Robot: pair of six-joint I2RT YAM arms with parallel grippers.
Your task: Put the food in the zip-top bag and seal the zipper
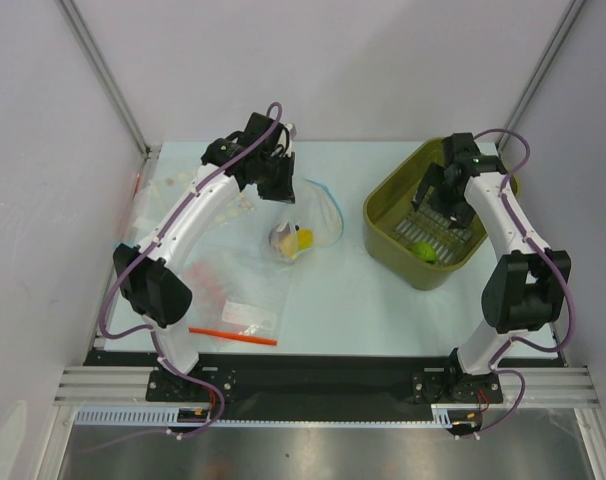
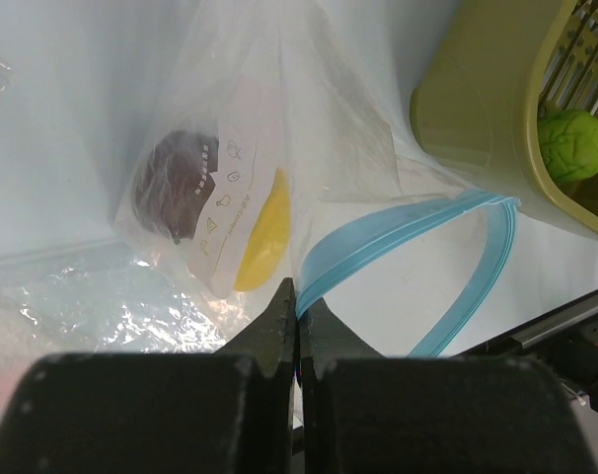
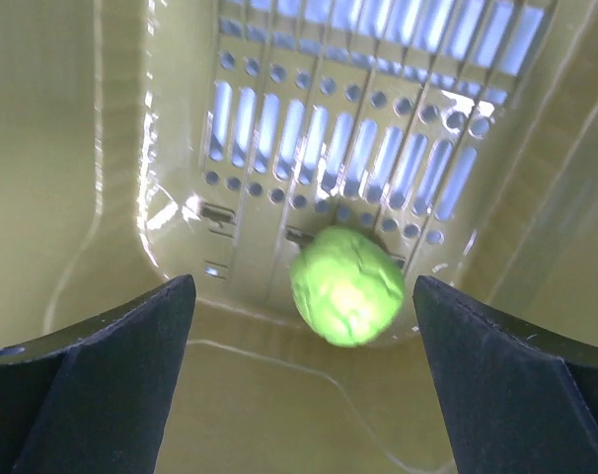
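My left gripper is shut on the rim of the upright zip bag, beside its blue zipper. Inside the bag lie a dark purple item and a yellow one. In the top view the bag sits mid-table. My right gripper is open over the olive bin, above a green round vegetable on its slotted floor, with nothing held between the fingers.
Flat clear bags, one with an orange zipper, lie on the left of the table. The front middle is clear. The bin takes up the right side.
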